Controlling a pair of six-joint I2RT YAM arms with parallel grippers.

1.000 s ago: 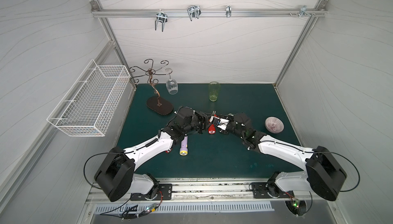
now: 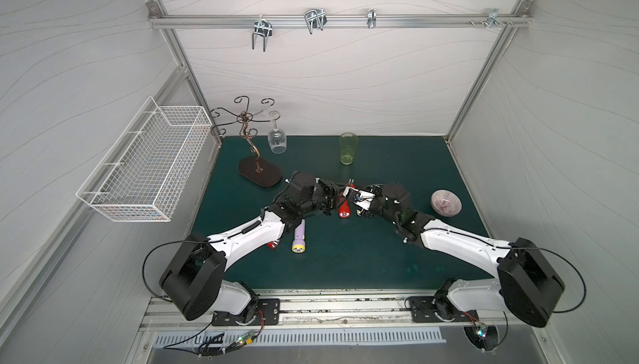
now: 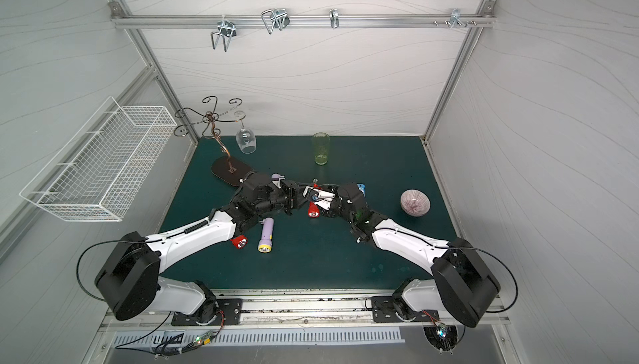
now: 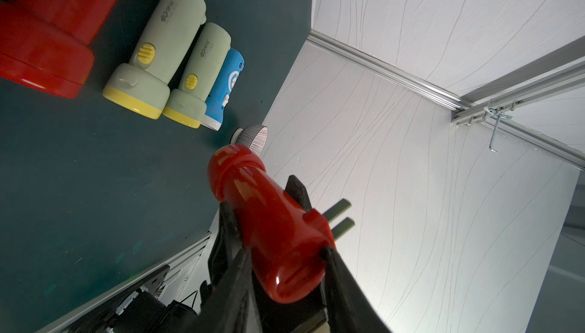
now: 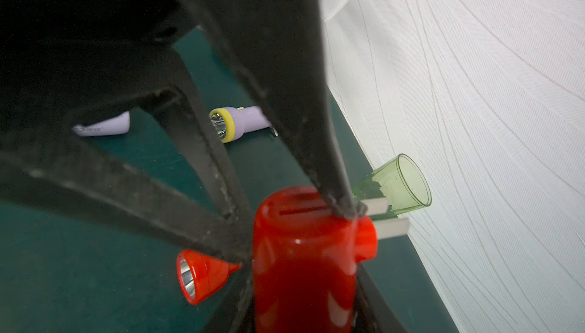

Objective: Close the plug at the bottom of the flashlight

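Held in the air between both arms is a red flashlight (image 4: 268,223) (image 5: 304,272), with plug prongs (image 5: 390,226) sticking out sideways near one end. My right gripper (image 2: 352,194) is shut on it. My left gripper (image 2: 332,197) is close around the prong end; in the right wrist view its black fingers (image 5: 286,107) reach to the red body beside the prongs, and I cannot tell whether they grip it.
Several flashlights lie on the green table (image 2: 399,264), including lilac (image 2: 299,237), red (image 2: 344,209) and pale green (image 4: 161,46) ones. A green glass (image 2: 346,147), a stand with a wineglass (image 2: 259,171) and a bowl (image 2: 446,202) stand around them.
The left arm has shifted very slightly over the last second. Both grippers remain together at the table's middle.
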